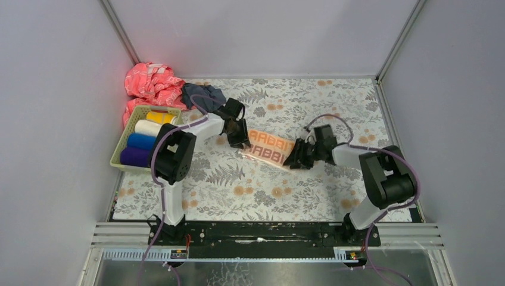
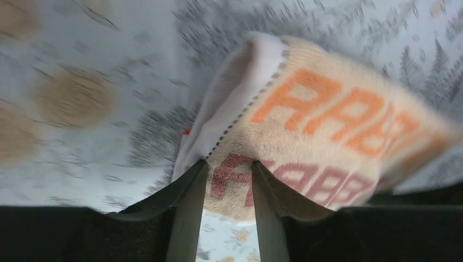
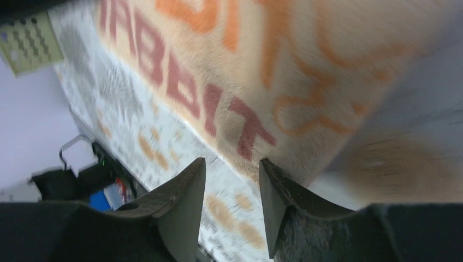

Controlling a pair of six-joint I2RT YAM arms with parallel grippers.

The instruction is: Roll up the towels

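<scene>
A folded cream towel (image 1: 268, 147) with orange and red lettering lies slantwise on the table, its right end lower in the top view. My left gripper (image 1: 243, 144) is at its left end; my right gripper (image 1: 296, 165) is at its right end. In the left wrist view, the gripper has its fingertips apart, with the folded edge of the towel (image 2: 322, 147) just beyond and beneath them. Parted fingers also show on the right gripper, close to a corner of the towel (image 3: 229, 82). Whether cloth sits between either pair is unclear.
Rolled towels in several colours fill a light green basket (image 1: 117, 149) on the left. Behind it are a crumpled coral cloth (image 1: 156, 86) and a dark grey cloth (image 1: 204, 97). Bare patterned table surrounds the cream towel.
</scene>
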